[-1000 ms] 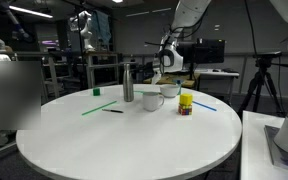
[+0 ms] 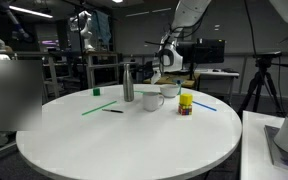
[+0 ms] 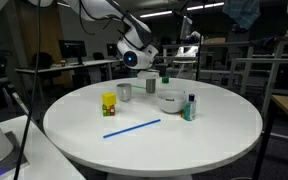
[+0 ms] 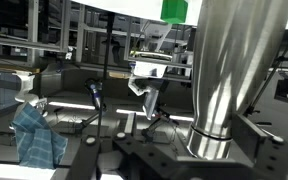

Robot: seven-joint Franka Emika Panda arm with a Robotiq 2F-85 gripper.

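A tall steel bottle stands upright toward the far side of the round white table. My gripper hangs over the table's far part, to the bottle's right in exterior view 1. From the other side, the bottle shows just under the arm's end. In the wrist view the bottle is very close and fills much of the right side. My gripper is open, its dark fingers along the bottom of that view; whether either touches the bottle cannot be told.
A grey mug, white bowl, small blue-capped bottle and yellow block stack stand near the bottle. A green block and a green pen lie farther left. A blue pen lies apart. The table's near-left part is clear.
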